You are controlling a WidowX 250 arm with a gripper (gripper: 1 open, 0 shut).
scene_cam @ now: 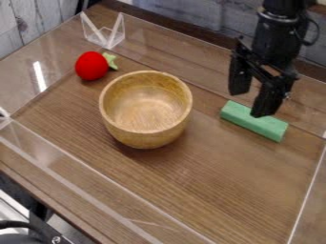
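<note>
My gripper (250, 82) hangs open at the upper right of the camera view, above a light green block (254, 121) that lies on the wooden table (166, 191). Left of the block stands a large wooden bowl (145, 107), empty.
A red tomato-like object (91, 65) with a green top lies at the upper left. A clear plastic piece (106, 30) stands behind it. The front of the table is clear.
</note>
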